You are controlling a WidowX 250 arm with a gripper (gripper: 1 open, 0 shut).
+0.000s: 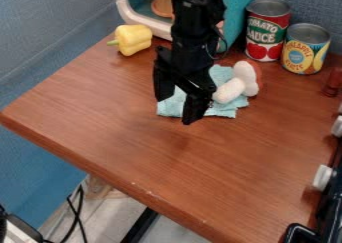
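Observation:
My black gripper (179, 104) is low over a light-blue cloth (227, 108) on the wooden table; whether its fingers are open or shut is unclear. A white object with a pinkish part (238, 85) lies on the cloth's right side, just right of the gripper. A yellow toy (132, 38) sits at the back left.
A red can (266, 32) and a yellow-labelled can (305, 51) stand at the back right, beside a white-and-teal toy microwave (143, 12). Black equipment (325, 197) lines the right edge. The table's front left (134, 147) is clear.

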